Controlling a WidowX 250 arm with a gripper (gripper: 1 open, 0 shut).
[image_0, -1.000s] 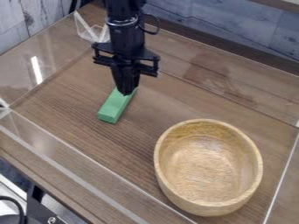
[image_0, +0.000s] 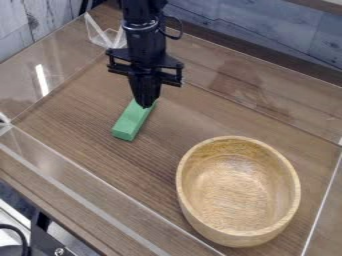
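Observation:
The black robot gripper (image_0: 144, 92) points down over the wooden table, its tip just above the far end of a green block (image_0: 132, 121). The block lies flat and slanted on the table. Whether the fingers are open or shut cannot be made out. A large tan round bowl (image_0: 237, 189) stands at the front right.
The wooden table (image_0: 80, 160) is mostly bare around the block and to the back right. A dark cable (image_0: 11, 240) lies at the lower left corner, beyond the table's edge.

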